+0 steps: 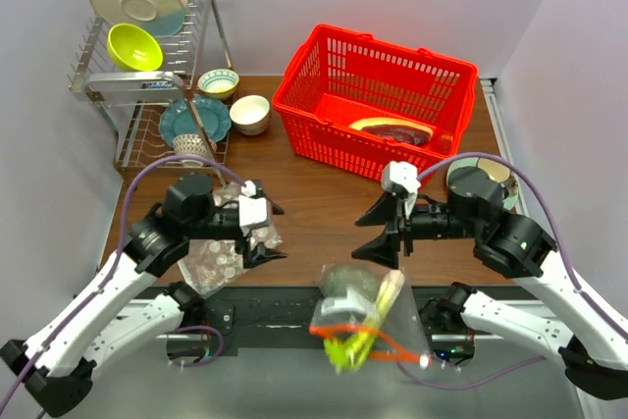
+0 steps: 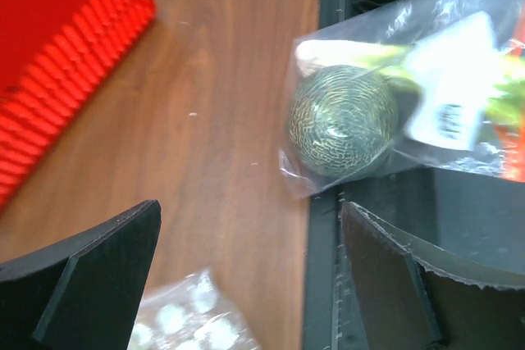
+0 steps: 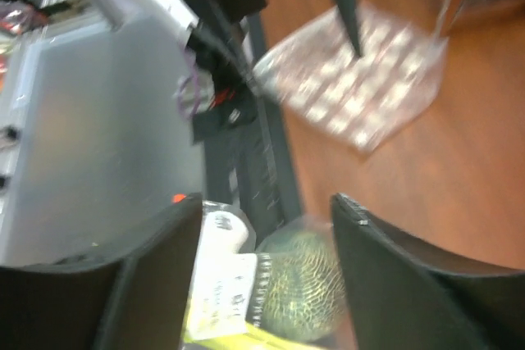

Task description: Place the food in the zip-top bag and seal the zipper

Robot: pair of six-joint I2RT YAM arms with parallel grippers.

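Note:
The clear zip-top bag [image 1: 365,313] with its orange zipper hangs over the table's front edge, tipped away from the table, holding green celery [image 1: 365,336] and a netted melon [image 1: 348,282]. In the left wrist view the melon [image 2: 342,120] lies at the bag's closed end, at the table edge, beyond the fingers. My right gripper [image 1: 381,233] stands open above the bag, nothing gripped; in its wrist view the melon [image 3: 299,284] shows below, between the spread fingers. My left gripper [image 1: 280,233] is open and empty, apart from the bag.
Under my left gripper lies a second clear bag [image 1: 221,260] with white dots. A red basket [image 1: 378,95] holding packaged food stands at the back. The dish rack [image 1: 162,95] is at back left. Between the arms, the tabletop [image 1: 319,213] is bare.

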